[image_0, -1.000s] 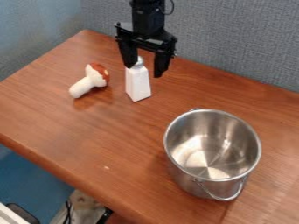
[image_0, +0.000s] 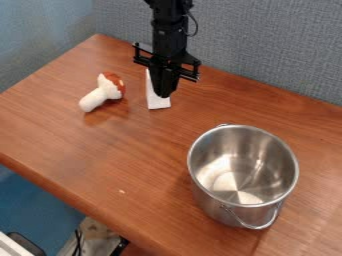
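Observation:
My black gripper (image_0: 166, 75) is low over a white carton-like object (image_0: 155, 102) at the back middle of the table, hiding its upper part; whether the fingers are open or closed on it is unclear. A white toy mushroom with a red, spotted cap (image_0: 100, 94) lies on its side to the left. A steel pot (image_0: 243, 175) stands at the front right.
The wooden table (image_0: 120, 170) is clear in the front left and at the back right. A grey padded wall (image_0: 274, 50) runs behind it. Blue floor shows beyond the left front edge, with cables at the bottom.
My gripper has come down over the white object, covering more of it. The mushroom and pot have not moved.

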